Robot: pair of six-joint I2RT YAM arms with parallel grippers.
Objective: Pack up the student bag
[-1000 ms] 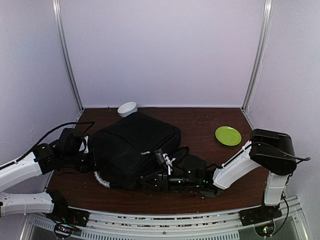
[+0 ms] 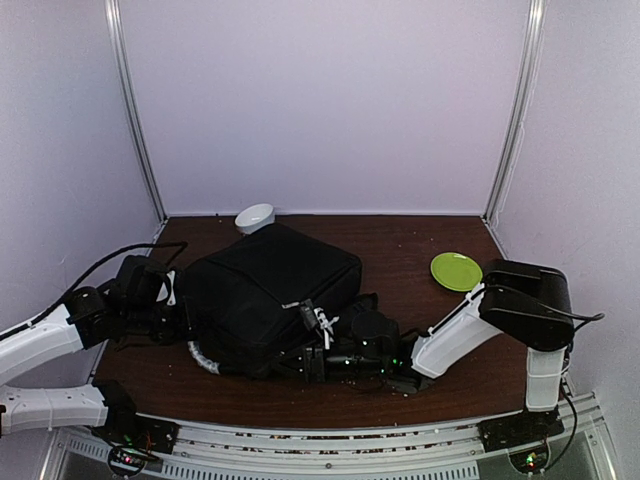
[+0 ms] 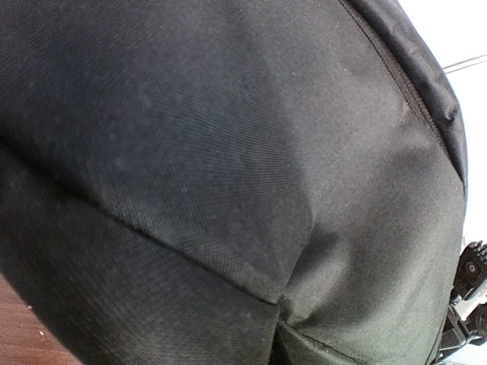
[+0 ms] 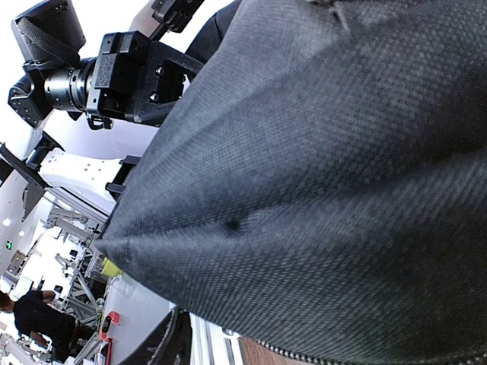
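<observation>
A bulky black bag (image 2: 270,290) lies on the left half of the table and fills most of both wrist views. Against its left side is my left gripper (image 2: 184,318), shut; its fingertips are hidden, and creases in the bag's fabric (image 3: 190,152) converge at the bottom of the left wrist view. At the bag's front right, my right gripper (image 2: 290,364) stands open beside the fabric. One black finger (image 4: 176,338) shows low in the right wrist view, with a zipper edge (image 4: 304,357) nearby. The bag's inside cannot be seen.
Behind the bag stands a white bowl (image 2: 255,218), near the back wall. A green plate (image 2: 456,271) lies alone at the right. The table (image 2: 400,240) is clear between the bag and plate. A pale curved strip (image 2: 203,358) shows at the bag's front left.
The right arm has shifted slightly left along the front of the bag. The left arm, bag, bowl and plate have stayed where they were.
</observation>
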